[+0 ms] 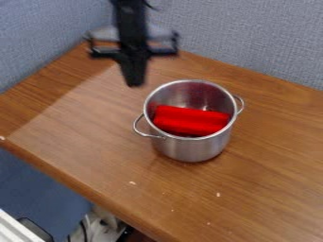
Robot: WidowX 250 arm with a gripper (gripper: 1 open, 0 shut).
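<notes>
A silver pot (190, 146) with two side handles stands on the wooden table. A red elongated object (190, 120) lies inside it, against the pot's inner floor or wall. My dark gripper (132, 61) is above the table, up and to the left of the pot and clear of it. It is motion-blurred, so the state of its fingers cannot be made out.
The wooden table (76, 161) is bare around the pot. Grey padded walls stand along the back and left. A white object with cables lies below the table's front left edge.
</notes>
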